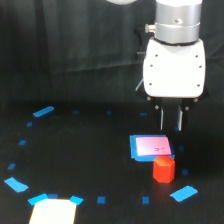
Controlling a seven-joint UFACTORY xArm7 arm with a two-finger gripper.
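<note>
My gripper (171,126) hangs at the right of the camera view, its white hand above and two thin dark fingers pointing down. A clear gap separates the fingers, and nothing shows between them. Below and slightly left lies a pink rectangle (153,146) on a blue square (134,148). A red block (163,172) with an angular outline sits just in front of the blue square, overlapping its near right corner in this view. Whether the two touch, I cannot tell.
A pale cream square (53,212) lies at the front left, cut by the frame edge. Blue tape strips (184,193) and several small blue marks dot the black table. The table's middle left is largely clear; a dark curtain (70,50) hangs behind.
</note>
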